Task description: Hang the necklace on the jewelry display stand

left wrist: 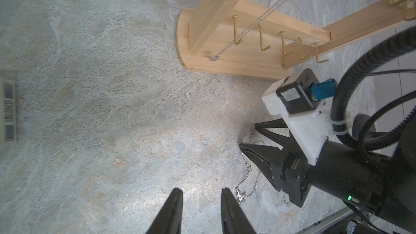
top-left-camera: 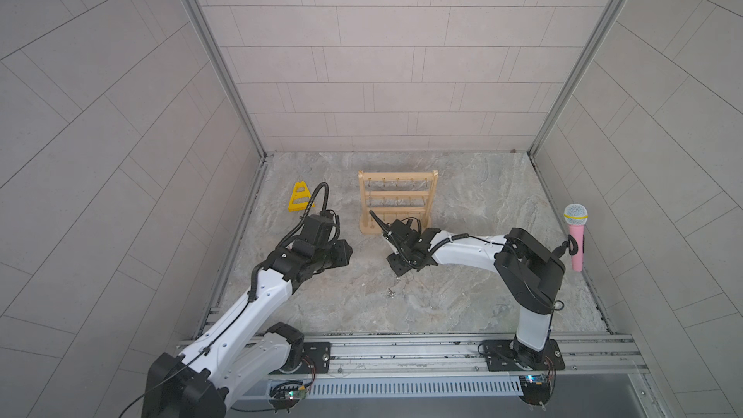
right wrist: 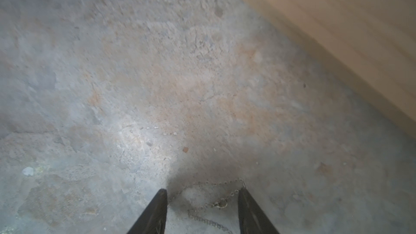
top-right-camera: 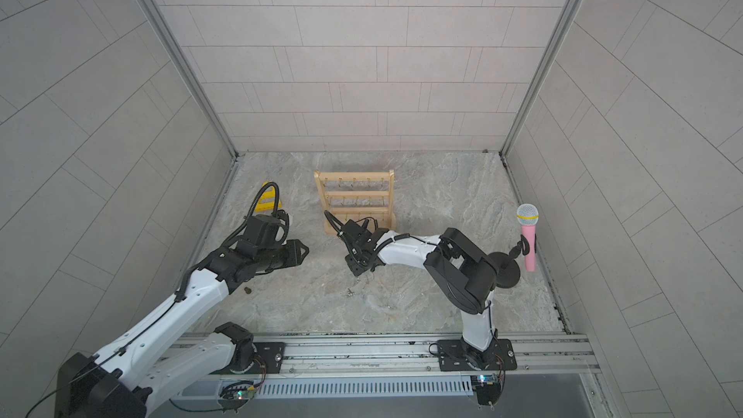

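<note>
The wooden jewelry stand (top-left-camera: 398,175) with brass hooks stands at the back centre. A chain (left wrist: 242,33) hangs on it, seen in the left wrist view. A silver necklace (left wrist: 241,196) lies on the floor before the stand, also under my right gripper, which is open low over the chain, with nothing visibly held. My right gripper shows at the right of the left wrist view, beside the stand's base. My left gripper hangs higher, to the left, fingers apart and empty.
A yellow object (top-left-camera: 298,197) sits left of the stand, a pink microphone (top-left-camera: 576,244) at the far right. The walls and front rail (top-left-camera: 402,344) bound the marble floor, which is clear around the stand's sides.
</note>
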